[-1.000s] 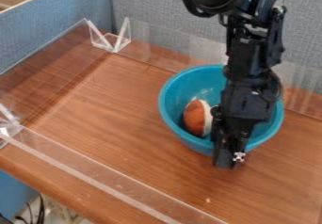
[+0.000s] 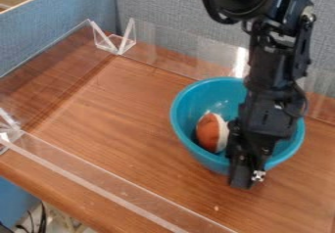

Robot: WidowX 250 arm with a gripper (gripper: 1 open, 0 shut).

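Note:
A teal plastic bowl (image 2: pixel 190 108) stands on the wooden table (image 2: pixel 112 144) right of centre. Inside it, on the left, lies an orange-and-white round object (image 2: pixel 211 131). My black gripper (image 2: pixel 246 173) is low over the right front part of the bowl, its tip at or over the rim, right of that object. The arm hides part of the bowl's right side. Whether the fingers are open or shut, or hold the rim, I cannot tell.
Clear plastic barriers with white brackets (image 2: pixel 113 41) run along the table's back and left edges. The left half of the table is clear. A grey-blue wall stands behind, and cables hang below the front left edge.
The bowl and the object in it have moved slightly right and down in the view, and my gripper has moved the same way, a little lower.

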